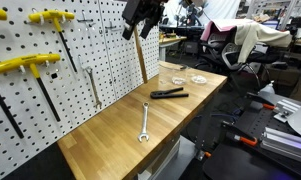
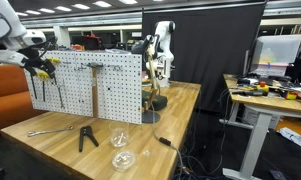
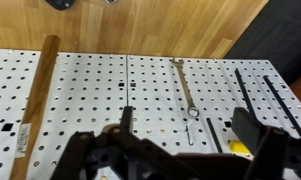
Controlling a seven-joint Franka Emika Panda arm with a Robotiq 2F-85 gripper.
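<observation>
My gripper stands open, its dark fingers well apart, with nothing held between them. Through the wrist view, the white pegboard (image 3: 95, 100) lies beyond the fingers. A wrench (image 3: 186, 88) hangs on the board, seen between the fingertips. A wooden-handled tool (image 3: 35, 105) runs along the left of that view. In exterior view 1 the gripper is at the top, in front of the board. A second wrench (image 1: 144, 122) and black-handled pliers (image 1: 170, 93) lie on the wooden table (image 1: 100, 145).
Yellow-handled tools (image 1: 26, 63) hang on the board's near part. Clear round dishes (image 2: 123, 159) with small pieces sit on the table beyond the pliers. Bare wood surrounds the loose wrench. The table's front edge drops off toward a dark floor.
</observation>
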